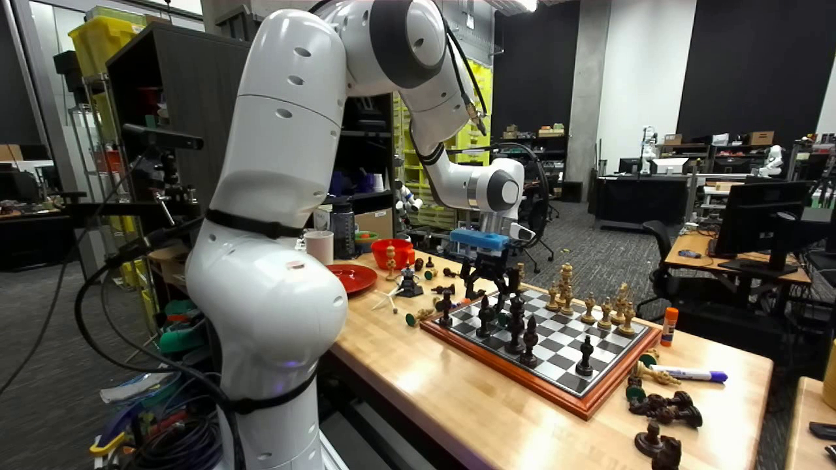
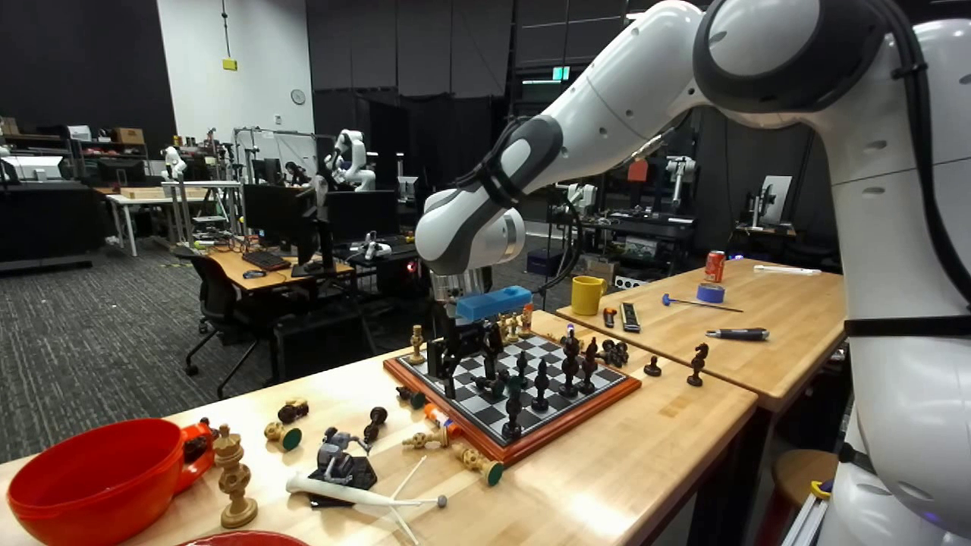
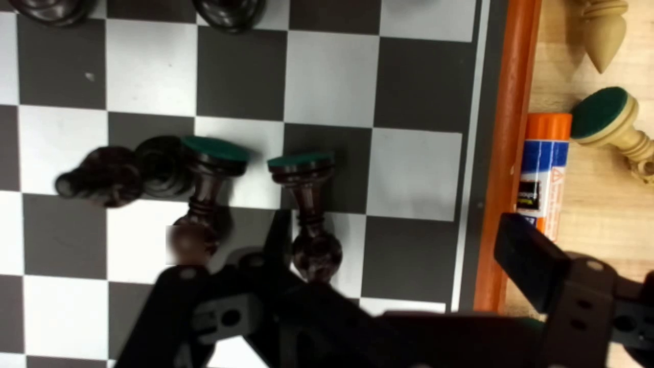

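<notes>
My gripper stands open low over the left part of the chessboard [image 1: 541, 384], with no piece gripped between its fingers. In the wrist view, a dark fallen chess piece [image 3: 309, 205] with a green felt base lies against the inner side of the left finger [image 3: 279, 236]; whether they touch I cannot tell. Just left of that finger lies another dark toppled piece [image 3: 208, 178], green base up the frame. A dark piece [image 3: 110, 176], seen from above, is further left. Exterior view 2 shows the gripper [image 2: 469, 364] among dark pieces near the board's edge.
Upright dark pieces, such as one bishop [image 1: 530, 344], stand close by on the board; light pieces [image 1: 565, 286] stand at its far side. A glue stick [image 3: 545, 178] lies beside the wooden border. Loose pieces, a white tripod [image 2: 355, 494] and a red bowl [image 2: 100, 473] occupy the table.
</notes>
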